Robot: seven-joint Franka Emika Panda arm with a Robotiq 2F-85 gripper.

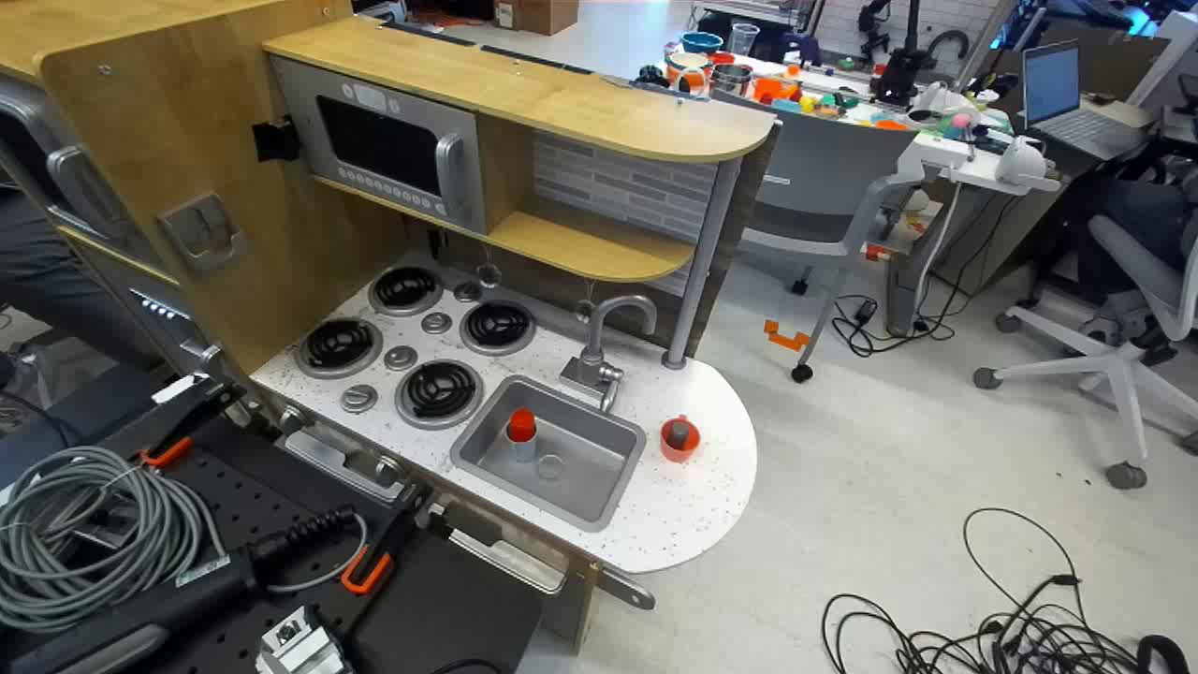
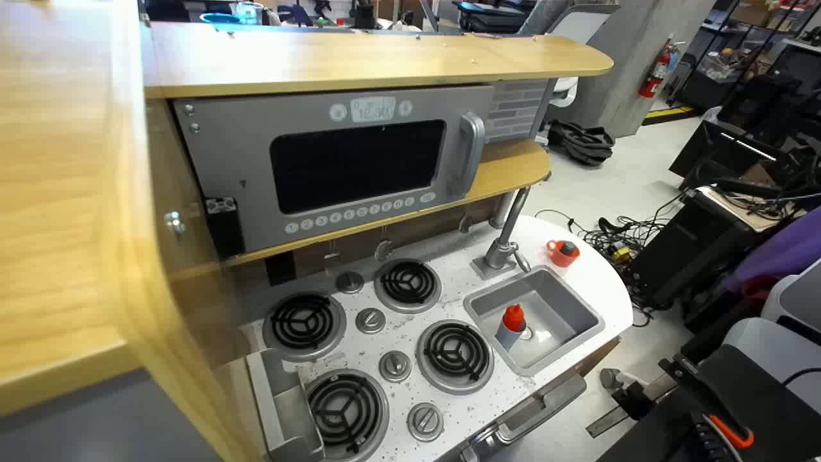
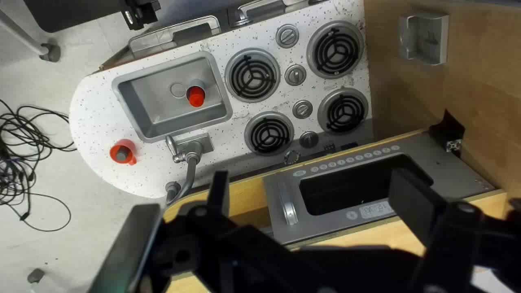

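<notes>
My gripper hangs high over the toy kitchen in the wrist view, its dark fingers spread wide with nothing held between them. Neither exterior view shows it. A grey cup with a red bottle inside it stands in the left part of the sink in exterior view 1. To the right of the sink, a red cup rests on the white counter with a dark grey object inside it.
Burners and knobs fill the other side of the counter. The microwave and shelf overhang its back, and a faucet rises behind the sink. Bare counter surrounds the cup.
</notes>
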